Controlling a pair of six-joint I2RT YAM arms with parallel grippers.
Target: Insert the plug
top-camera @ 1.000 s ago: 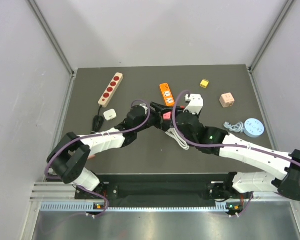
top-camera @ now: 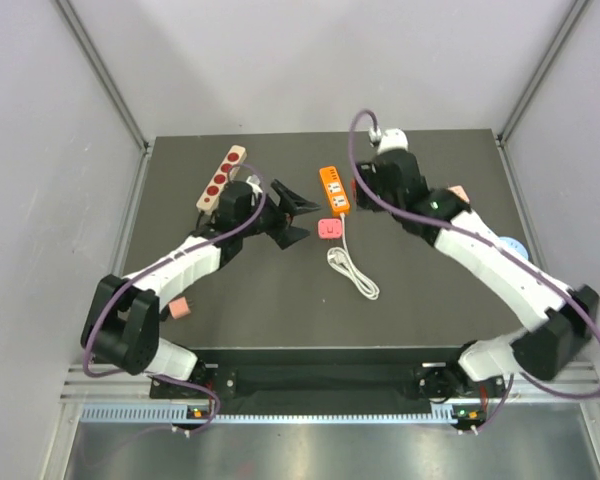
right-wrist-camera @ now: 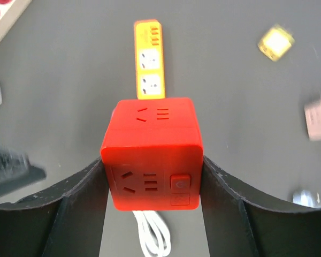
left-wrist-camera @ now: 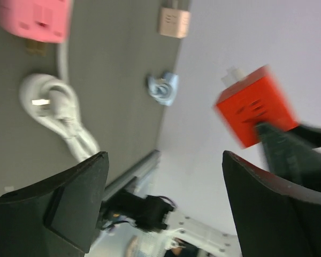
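Note:
A red cube socket with switch sits between my right gripper's fingers; in the left wrist view the red cube [left-wrist-camera: 257,101] hangs at upper right. A pink plug [top-camera: 330,229] with gold prongs lies on the table below the orange power strip [top-camera: 335,188]; it shows at top left in the left wrist view [left-wrist-camera: 35,19]. My left gripper [top-camera: 294,214] stands open left of the pink plug, nothing between its fingers.
A cream power strip [top-camera: 221,180] lies at back left, a pink block [right-wrist-camera: 318,119] and yellow cube [right-wrist-camera: 275,43] at right. A coiled white cable [top-camera: 353,275] lies front centre.
My grippers have parted: the left moved left and opened away from the centre, the right rose toward the back with the red cube. The pink plug is now visible on the table.

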